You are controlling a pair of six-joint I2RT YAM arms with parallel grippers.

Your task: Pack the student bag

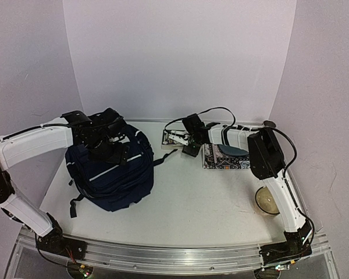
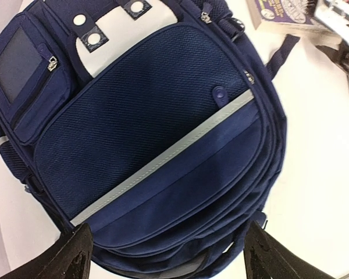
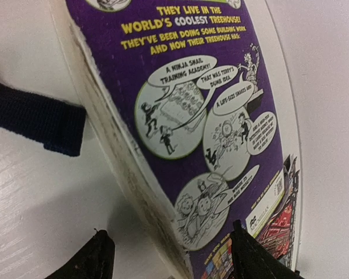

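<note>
A navy student bag (image 1: pixel 125 180) lies on the left of the table. In the left wrist view its front panel (image 2: pixel 145 110) is spread flat with the mouth closed over. Just over the bag, my left gripper is open, fingers wide apart and no fabric visibly between them. A purple book (image 1: pixel 170 137) lies flat near the back wall, just right of the bag's strap. Above its near end stands my right gripper, open; one of its fingers (image 3: pixel 96 256) is over the table beside the page edges, the other over the cover.
A patterned case (image 1: pixel 224 164) with a dark oval panel lies right of the book, partly under my right arm. A round bowl (image 1: pixel 267 200) stands at the right, close to that arm. The middle and front of the table are clear.
</note>
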